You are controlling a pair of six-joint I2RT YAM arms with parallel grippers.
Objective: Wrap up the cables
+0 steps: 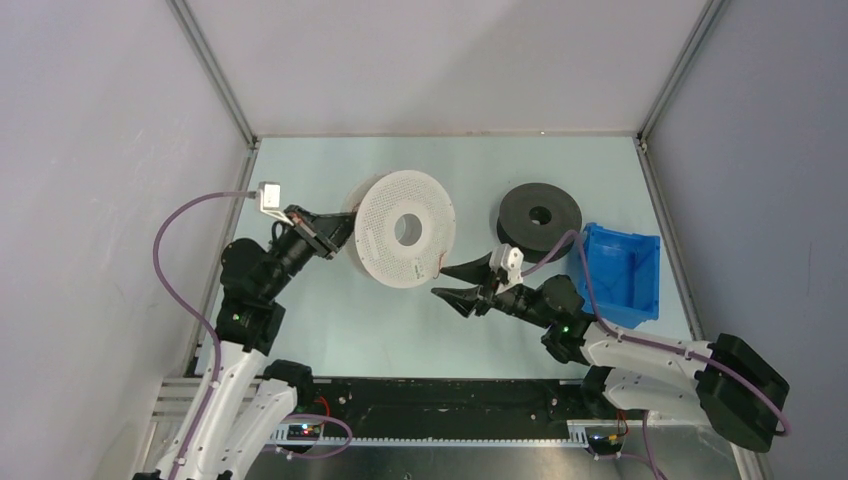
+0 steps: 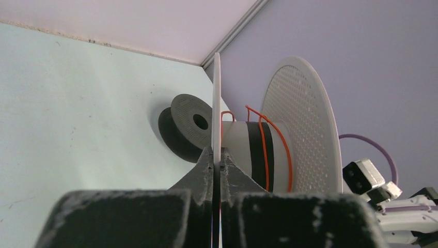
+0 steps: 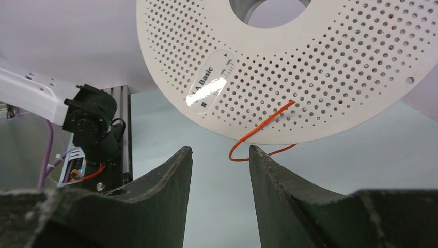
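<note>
A white perforated spool [image 1: 430, 210] hangs in the left-centre, with my left gripper [image 1: 348, 222] at its side, shut on the near flange's edge in the left wrist view. Orange cable [image 2: 282, 139] winds loosely over the spool's hub, beside a black band [image 2: 256, 150]. A loose orange end [image 3: 263, 124] bends out below the flange in the right wrist view, just beyond the fingertips of my open right gripper, which has nothing between its fingers.
A dark grey spool [image 1: 540, 200] lies at the back right, beside a blue bin [image 1: 630, 280]. The table's front-centre and left back are clear.
</note>
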